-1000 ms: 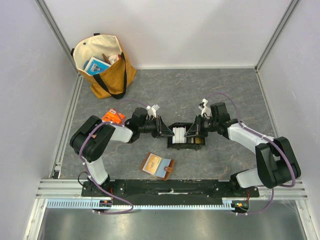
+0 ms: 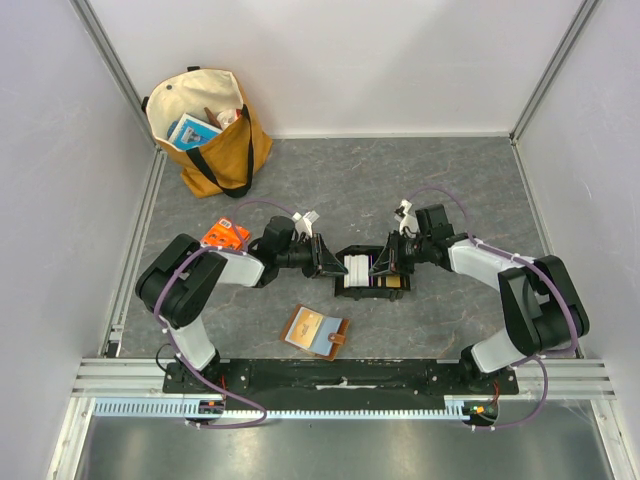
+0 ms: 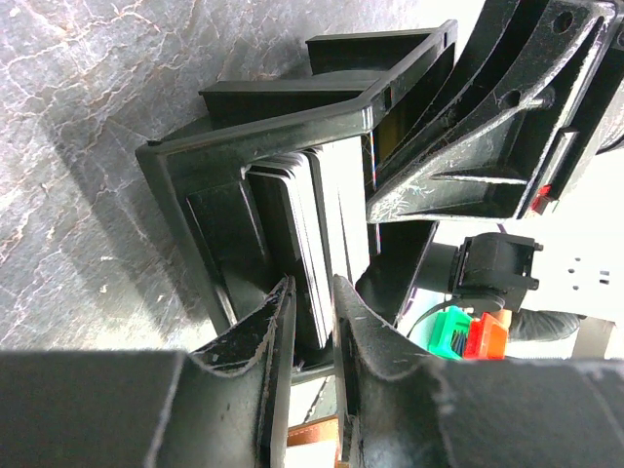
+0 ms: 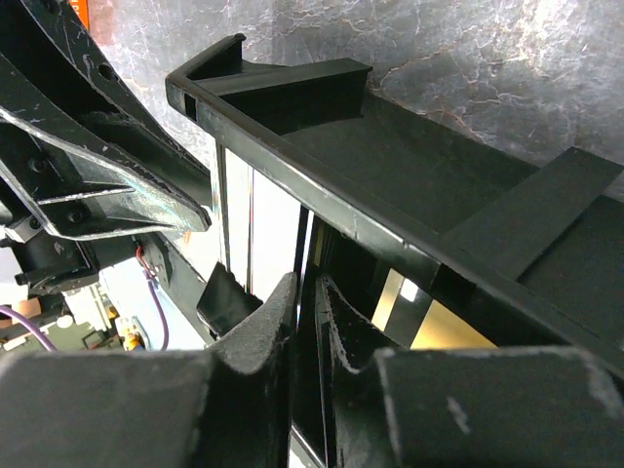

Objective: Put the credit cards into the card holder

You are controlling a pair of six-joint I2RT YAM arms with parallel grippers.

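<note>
White cards (image 2: 357, 270) stand on edge, packed in a black box (image 3: 263, 141) with dividers, at mid-table. Tan cards (image 4: 444, 327) sit in its right part. A brown leather card holder (image 2: 315, 332) lies spread on the table nearer the front, a tan card in its left side. Over the white cards' left part, my left gripper is slightly open. My right gripper points down into the box at the white stack's right edge, a narrow gap between its fingers; a thin card edge shows behind that gap. Whether either touches a card cannot be told.
An orange packet (image 2: 226, 233) lies beyond the left arm. A mustard bag (image 2: 235, 150) with things inside stands at the back left. Both grippers are close together over the box. Bare table surrounds the card holder and the back right.
The right arm has shifted a little, its elbow moving inward and its gripper slightly along the box. The left arm, the box and the card holder look unchanged.
</note>
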